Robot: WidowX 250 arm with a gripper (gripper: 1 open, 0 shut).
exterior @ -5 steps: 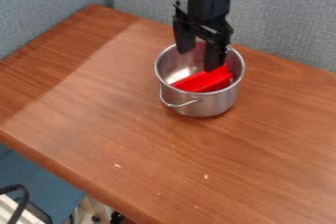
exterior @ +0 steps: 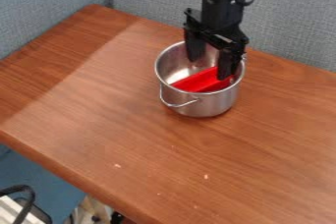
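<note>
A steel pot [exterior: 184, 102] with a wire handle stands on the wooden table toward the back centre. A red object [exterior: 197, 81] lies in it. My black gripper [exterior: 211, 63] hangs from above into the pot, its two fingers open on either side over the red object, with nothing visibly held between them. The fingertips are partly hidden by the object and pot.
The wooden table [exterior: 132, 159] is clear around the pot, with free room left, right and in front. Grey padded walls [exterior: 289, 22] stand behind. A dark cable and white hardware show at the lower left beyond the table edge.
My gripper has shifted and turned a little to the right, its fingers now further apart over the pot. The pot stands where it was.
</note>
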